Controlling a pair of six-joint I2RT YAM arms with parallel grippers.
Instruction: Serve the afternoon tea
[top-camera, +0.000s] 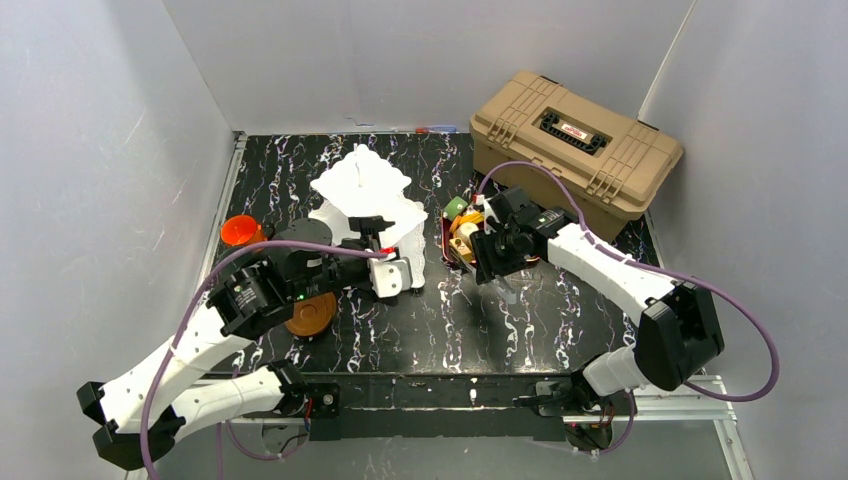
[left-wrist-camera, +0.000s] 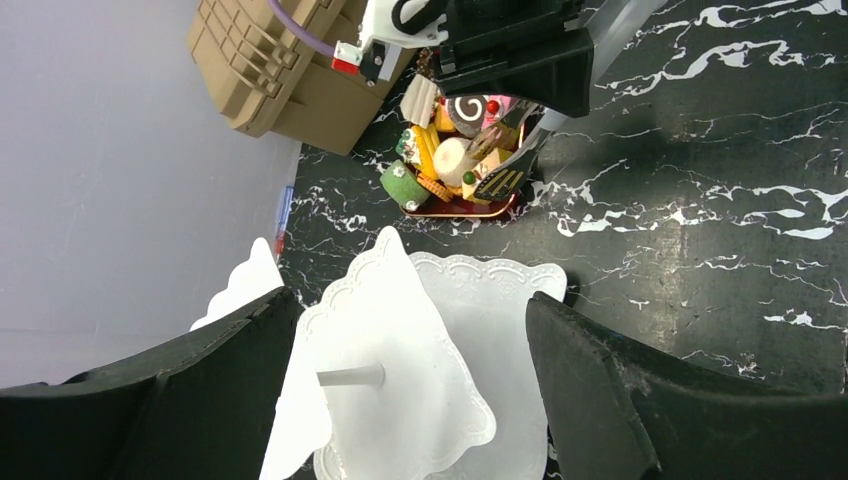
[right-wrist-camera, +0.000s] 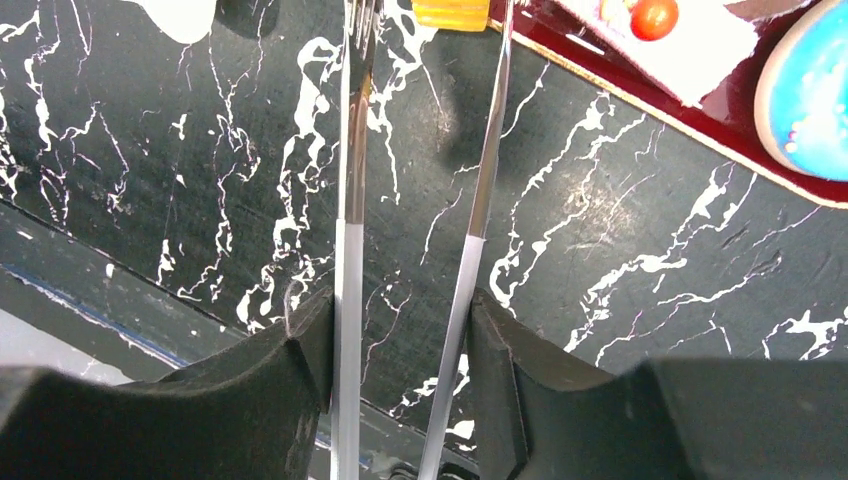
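My right gripper (top-camera: 485, 255) is shut on long tongs (right-wrist-camera: 352, 170), their tips at a yellow piece (right-wrist-camera: 450, 12) by the rim of the red tray (right-wrist-camera: 680, 120) of toy sweets and cakes; whether the tips grip it I cannot tell. My left gripper stands open above the white tiered stand (top-camera: 355, 185), nothing between its fingers. An orange cup (top-camera: 240, 230) and a brown round saucer (top-camera: 310, 318) sit at the left, partly hidden by the left arm.
A large tan case (top-camera: 575, 145) fills the back right corner. Walls enclose the sides and back. The front middle of the marble table (top-camera: 430, 340) is clear.
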